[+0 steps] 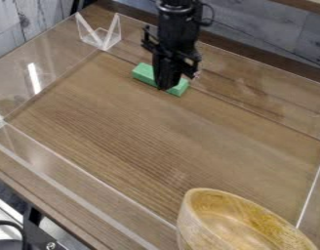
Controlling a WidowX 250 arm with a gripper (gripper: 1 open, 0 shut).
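My dark gripper [166, 78] hangs down over a green block [145, 72] on the wooden table [124, 146], near the back centre. Its fingertips reach about the block's middle and right part. Whether they are open or shut on it, or touch it, I cannot tell.
A large pale yellow bowl [234, 225] sits at the front right. A clear plastic object [100, 31] stands at the back left. Most of the table's middle is bare wood.
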